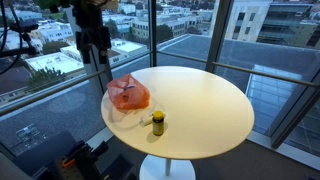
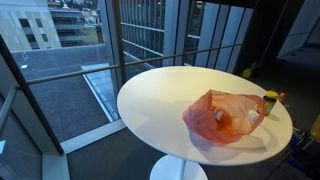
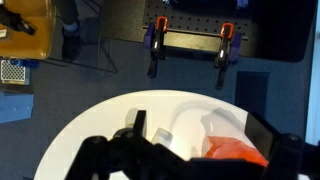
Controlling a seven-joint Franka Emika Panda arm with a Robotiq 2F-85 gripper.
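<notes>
An orange-red plastic bag [image 1: 128,93] lies crumpled on the left side of the round white table. Close to the table's near edge stands a small dark jar with a yellow lid [image 1: 158,123], and a small white object [image 1: 147,119] lies just beside it. In exterior view 2 the bag [image 2: 222,118] bulges open, showing something pale inside, with the jar [image 2: 270,99] behind it. My gripper is open and empty, its dark fingers wide apart. It hangs high above the table's edge; the bag [image 3: 234,149] shows by its right finger, the white object [image 3: 162,137] between the fingers.
Much of the tabletop [image 2: 160,96] is bare. Below, past the table edge, the wrist view shows a dark frame [image 3: 197,45] with orange-and-black clamps. An orange-brown chair or tray [image 3: 25,30] is at upper left. Tall windows surround the table.
</notes>
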